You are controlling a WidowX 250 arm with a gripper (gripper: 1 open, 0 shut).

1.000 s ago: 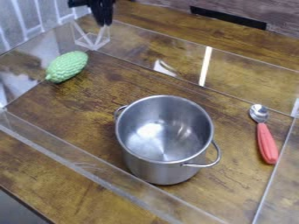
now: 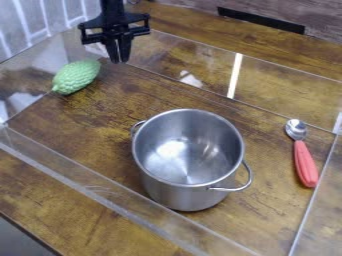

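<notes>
My black gripper [image 2: 115, 48] hangs at the top of the view, just above and behind a pale green bumpy vegetable toy [image 2: 76, 77] lying on the wooden table. Its fingers are closed; nothing shows held in them. A steel pot [image 2: 189, 158] with two handles stands empty at front centre. A spoon with a red handle [image 2: 302, 160] lies at the right.
Clear plastic walls [image 2: 127, 190] border the work area on the wooden table [image 2: 94, 215]. The wood between the green toy and the pot is bare, as is the area behind the pot.
My gripper has come down from the top edge of the view to a lower spot near the green toy. Its fingers have just closed on empty air there, missing the green toy. The pot, toy and spoon are unmoved.
</notes>
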